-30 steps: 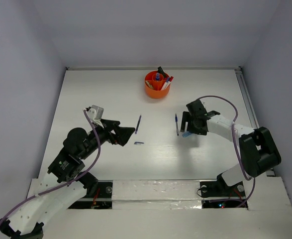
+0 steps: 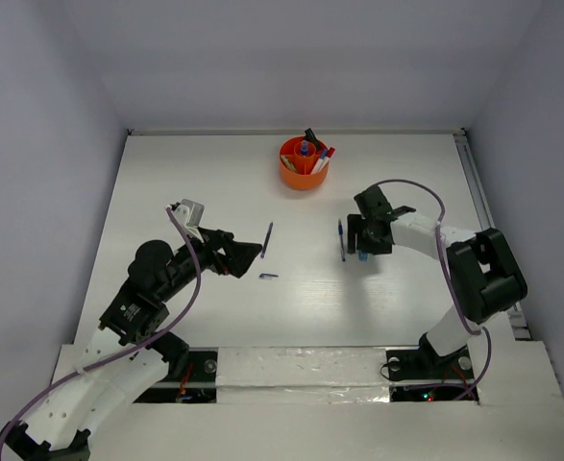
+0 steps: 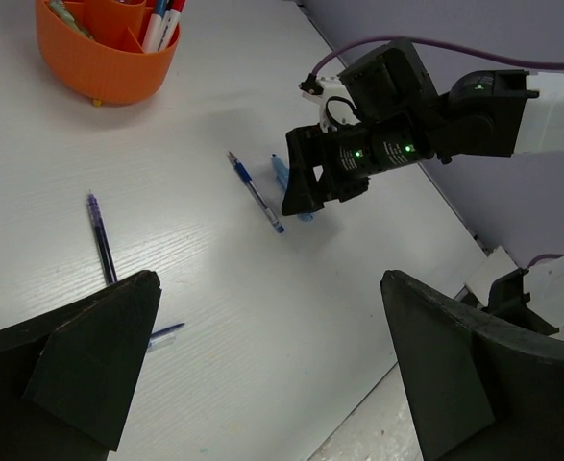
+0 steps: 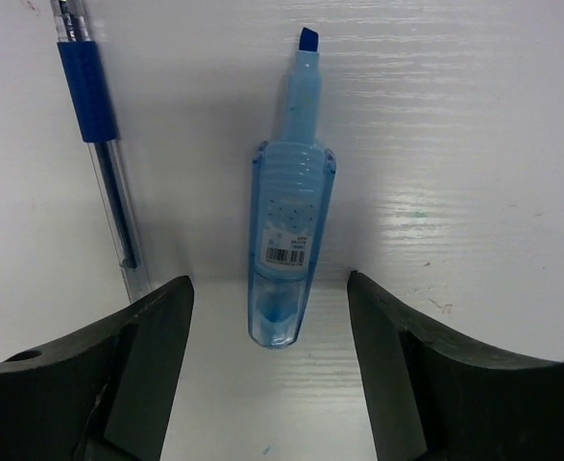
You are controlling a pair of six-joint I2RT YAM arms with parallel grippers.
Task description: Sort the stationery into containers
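My right gripper is open just over a light blue highlighter (image 4: 282,221), a finger on either side of it. A blue pen (image 4: 88,91) lies to its left. In the top view the right gripper (image 2: 361,245) is low on the right half of the table. My left gripper hangs open at the left, with a dark pen (image 3: 101,235) and a short blue item (image 3: 166,331) beyond it. An orange holder (image 2: 303,178) with several pens and markers stands at the back.
The white table (image 2: 181,163) is clear at the back left and at the front middle. Grey walls surround it on the sides and back. The right arm reaches in from the right side.
The right arm has shifted slightly left and toward the back, with its gripper turning a little over the highlighter. The left arm is nearly still.
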